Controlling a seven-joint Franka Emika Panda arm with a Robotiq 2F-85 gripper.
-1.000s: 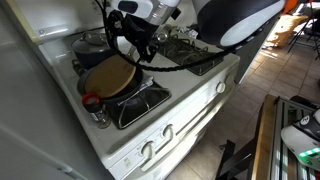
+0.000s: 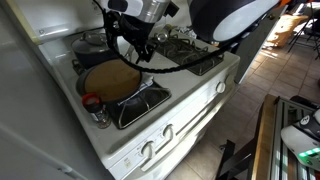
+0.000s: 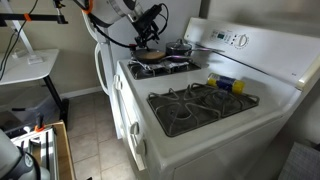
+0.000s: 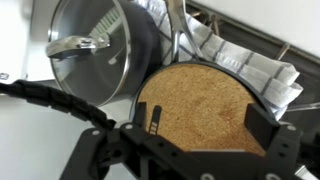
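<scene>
A round brown cork-like disc lies in a dark-rimmed round pan, filling most of it; a dark slot shows near its left side. In exterior view 1 the same disc rests low and nearly flat on the stove's left side. My gripper is open above the disc's near part, its two black fingers wide apart with nothing held between them. Exterior view 1 shows the gripper above and right of the pan. The gripper's body hides the disc's near edge in the wrist view.
A glass-lidded pot stands beside the pan. A checked cloth and a metal handle lie along the other side. A reddish jar sits near the pan. Bare burners and a yellow-blue item occupy the stove's other end.
About a second ago the disc was tilted up beneath my gripper; now it lies lower and flatter in the pan. The gripper has shifted slightly.
</scene>
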